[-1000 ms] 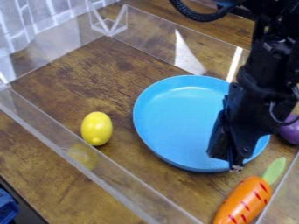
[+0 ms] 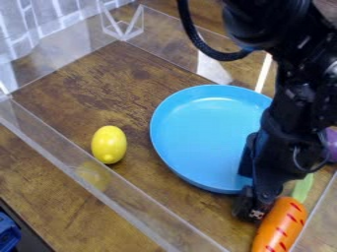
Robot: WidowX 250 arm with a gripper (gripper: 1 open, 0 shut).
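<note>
My black gripper (image 2: 257, 202) is low at the right, just above and beside the orange toy carrot (image 2: 279, 228), whose green top shows behind it. The gripper is open; whether it touches the carrot is hard to tell. A blue plate (image 2: 198, 133) lies in the middle, partly hidden by the arm. A yellow lemon-like object (image 2: 108, 145) sits left of the plate.
Clear plastic walls bound the wooden surface (image 2: 79, 98). A purple object (image 2: 330, 146) is at the right edge, partly behind the arm. A blue item (image 2: 7, 236) lies outside at lower left. The upper left is free.
My gripper has come down and toward the front, closer to the carrot. The plate and lemon look unmoved; the carrot has shifted slightly.
</note>
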